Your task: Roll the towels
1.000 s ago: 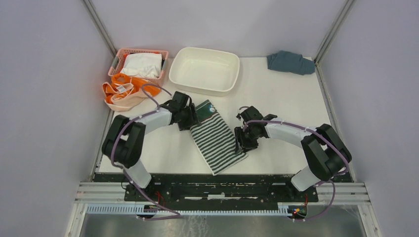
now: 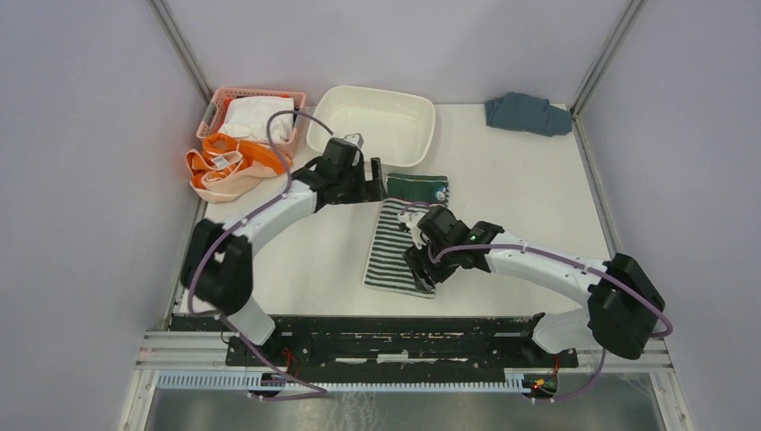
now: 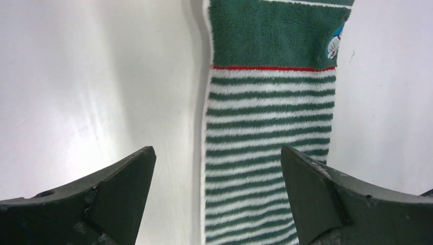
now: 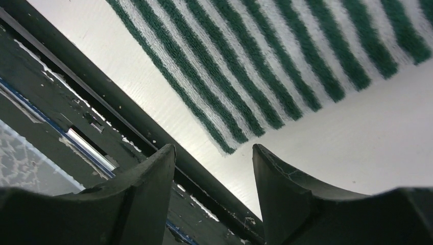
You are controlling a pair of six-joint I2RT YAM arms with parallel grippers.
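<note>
A green and white striped towel (image 2: 390, 251) lies flat and lengthwise on the table. Its far end is a solid dark green band (image 3: 270, 35), set off by a red line in the left wrist view. Left of that far end, my left gripper (image 2: 375, 180) is open and apart from the cloth. Over the towel's near right part is my right gripper (image 2: 422, 274), partly hiding it from above. In the right wrist view a towel corner (image 4: 227, 145) shows just beyond the parted fingertips of this right gripper, with nothing between them.
Behind the towel stands an empty cream tub (image 2: 372, 126). A pink basket (image 2: 301, 99) with white cloth is at the back left, orange cloth (image 2: 238, 171) spilling out beside it. A folded dark blue-grey cloth (image 2: 528, 114) lies back right. The table's right side is mostly clear.
The slanted towel has been turned straighter, its far end shifting right. That end has moved right, and my left gripper has come away from it. The right gripper moved left over the near part.
</note>
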